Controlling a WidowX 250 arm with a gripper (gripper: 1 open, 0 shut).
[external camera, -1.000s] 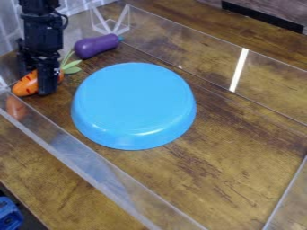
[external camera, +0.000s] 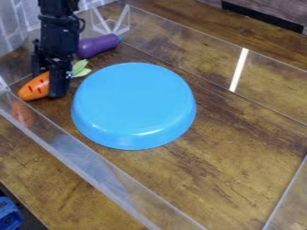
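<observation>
My black gripper (external camera: 54, 67) reaches down from the top left, its lower end at a toy carrot (external camera: 36, 87) with pale green leaves, lying by the clear wall at the left. The fingertips are dark and crowded against the carrot, so whether they are open or shut on it is unclear. A large blue disc (external camera: 133, 101) lies just right of the carrot.
A purple toy eggplant (external camera: 100, 45) lies behind the gripper at the upper left. Clear walls border the wooden surface (external camera: 234, 135), which is bare to the right of the disc. A blue object (external camera: 7, 214) sits outside at the lower left.
My gripper has shifted slightly right and toward the camera, and the carrot has moved a little with it, its orange body now showing more.
</observation>
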